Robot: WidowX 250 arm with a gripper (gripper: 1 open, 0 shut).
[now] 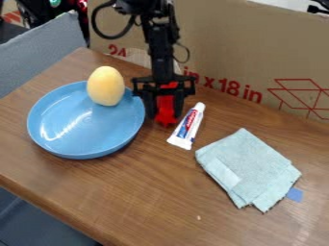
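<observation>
My black gripper (164,90) reaches down at the centre, just right of the blue plate (85,129), shut on a red object (166,110) that is partly hidden by the fingers. A pale yellow egg-shaped item (106,86) sits on the plate's back rim. A white toothpaste tube (187,127) lies just right of the red object.
A folded light-blue cloth (249,167) lies on the right of the wooden table (154,202), with a small blue patch beside it. A cardboard box wall (257,58) stands behind, and grey fabric (38,58) is at the left. The front of the table is clear.
</observation>
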